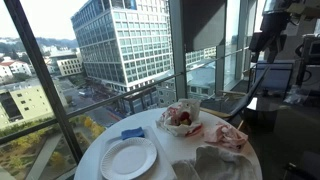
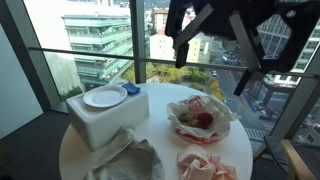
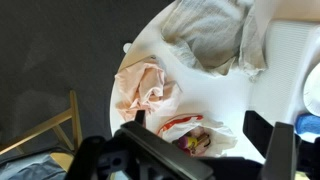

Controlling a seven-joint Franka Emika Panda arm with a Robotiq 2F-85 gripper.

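My gripper (image 2: 217,58) hangs high above the round table, its two fingers spread wide with nothing between them. At the top right of exterior view 1 the gripper (image 1: 264,46) points downward, well clear of the tabletop. On the table is a paper-lined basket (image 2: 190,133) holding a red item (image 2: 205,120) and other things I cannot make out. A crumpled pink cloth (image 3: 147,88) and a crumpled grey cloth (image 3: 205,35) lie apart from each other. A white plate (image 2: 105,96) rests on a white box (image 2: 108,122), beside a small blue object (image 2: 131,88).
The white tabletop (image 2: 160,130) has bare room between the box and the basket. Large windows (image 1: 130,50) stand behind the table. A wooden chair frame (image 3: 55,125) and dark floor (image 3: 60,50) show beyond the table's edge.
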